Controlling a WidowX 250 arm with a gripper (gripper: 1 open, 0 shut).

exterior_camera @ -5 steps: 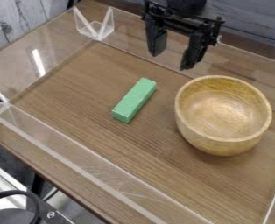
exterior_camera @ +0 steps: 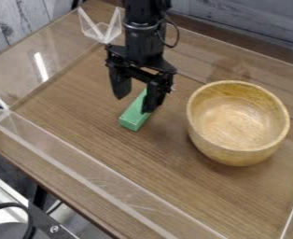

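Note:
A black gripper (exterior_camera: 140, 79) hangs in the upper middle of the camera view, open, over the upper end of a green block (exterior_camera: 136, 117) lying on the wooden table. Its dark fingers partly hide the block; whether they touch it I cannot tell.
A large tan bowl (exterior_camera: 236, 121) sits to the right of the block. A clear plastic object (exterior_camera: 102, 23) is at the top left. The table (exterior_camera: 99, 177) is bare at the left and in front.
The gripper has moved from the upper right of the block toward the viewer and left, down over the block. The block and bowl look unmoved.

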